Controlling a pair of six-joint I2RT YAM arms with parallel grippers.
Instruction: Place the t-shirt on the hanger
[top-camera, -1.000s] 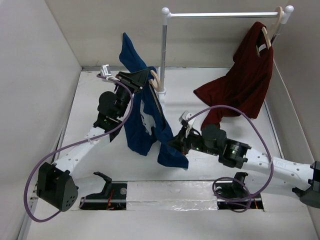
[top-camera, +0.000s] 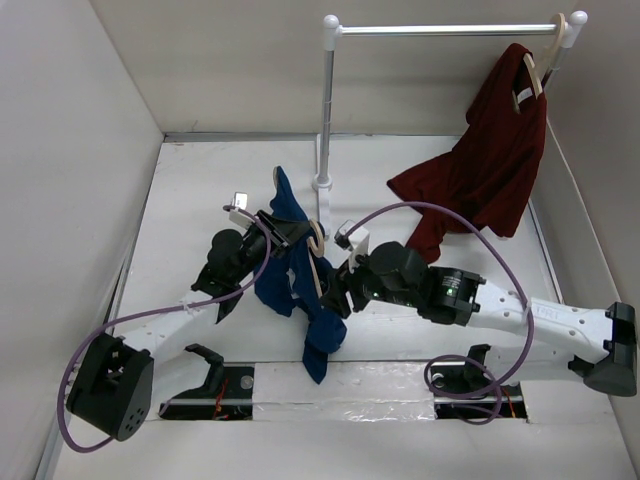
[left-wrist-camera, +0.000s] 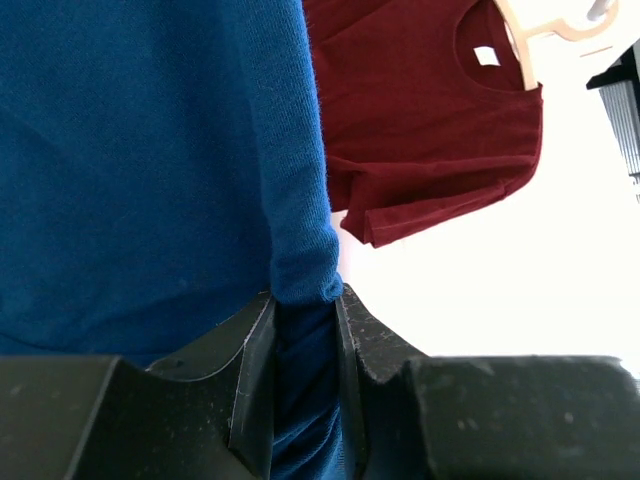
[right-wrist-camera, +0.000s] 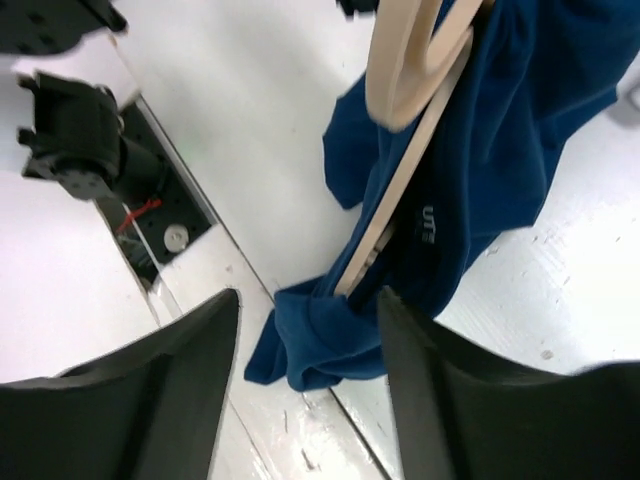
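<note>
A navy t-shirt (top-camera: 320, 330) hangs in loose folds in the middle, with a wooden hanger (top-camera: 316, 245) in it. My left gripper (top-camera: 290, 228) is shut on the shirt near the hanger's top; in the left wrist view a rolled edge (left-wrist-camera: 300, 230) of cloth runs between its fingers. My right gripper (top-camera: 335, 290) is open, just right of the shirt's lower part. In the right wrist view its fingers stand either side of the shirt's lower fold (right-wrist-camera: 330, 340), where the hanger's wooden bar ends in the cloth.
A white rail (top-camera: 440, 30) on posts stands at the back, with a maroon shirt (top-camera: 470, 170) on a hanger at its right end. Side walls bound the space left and right. White floor is clear at the left.
My left gripper has come down and right with the shirt and hanger. My right gripper moved left and now stands open.
</note>
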